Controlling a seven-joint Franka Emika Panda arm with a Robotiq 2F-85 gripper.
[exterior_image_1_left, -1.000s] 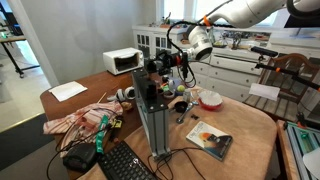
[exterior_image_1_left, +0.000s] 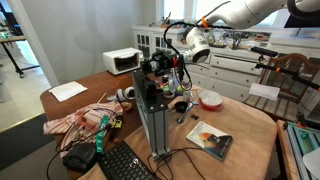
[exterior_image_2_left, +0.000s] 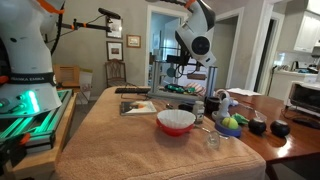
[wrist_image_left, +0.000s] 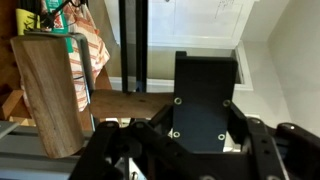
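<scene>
My gripper is shut on a dark, block-like object (wrist_image_left: 205, 72) with a glossy grey lower face. What this object is cannot be made out. In exterior view 2, the gripper (exterior_image_2_left: 166, 68) is raised at the back of the wooden table (exterior_image_2_left: 95, 145), above the items there. Exterior view 1 has the arm's white wrist (exterior_image_1_left: 198, 45) behind the black post, and the held thing is too small and dark to separate from the gripper.
A red-and-white bowl (exterior_image_2_left: 175, 121), a glass jar (exterior_image_2_left: 198, 109) and a bowl with green and yellow items (exterior_image_2_left: 230, 125) stand on the table. The tall post (exterior_image_1_left: 154, 115) and a keyboard (exterior_image_1_left: 125, 162) are nearer the camera. The table's front in exterior view 1 is cluttered with a keyboard, cables, a black device, a cloth and a book.
In exterior view 1, the arm's white wrist has moved slightly down and left. The table items look unmoved.
</scene>
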